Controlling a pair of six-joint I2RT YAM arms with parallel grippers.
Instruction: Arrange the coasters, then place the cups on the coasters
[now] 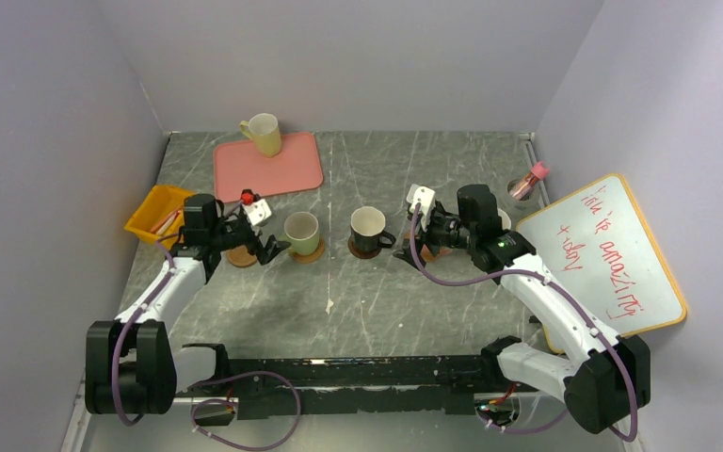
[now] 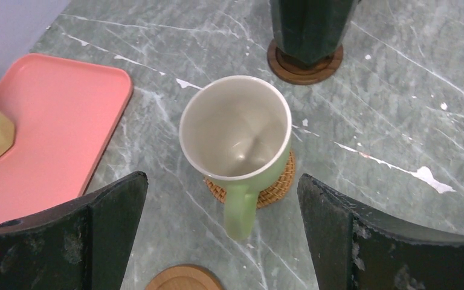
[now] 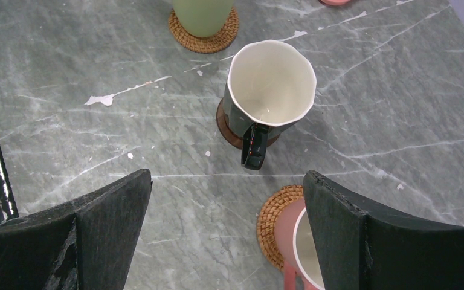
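Note:
In the left wrist view a green cup stands upright on a woven coaster, its handle toward my left gripper. That gripper is open with nothing held, its fingers apart on either side of the handle. On a brown wooden coaster rests a black cup with a white inside. A pink cup sits on another woven coaster, partly hidden behind a finger of my open, empty right gripper. A bare wooden coaster lies under the left gripper's side. The yellow cup stands on the pink tray.
At the left edge is a yellow bin holding several items. A whiteboard with red writing leans at the right, near a pink-topped bottle. The front middle of the table is free.

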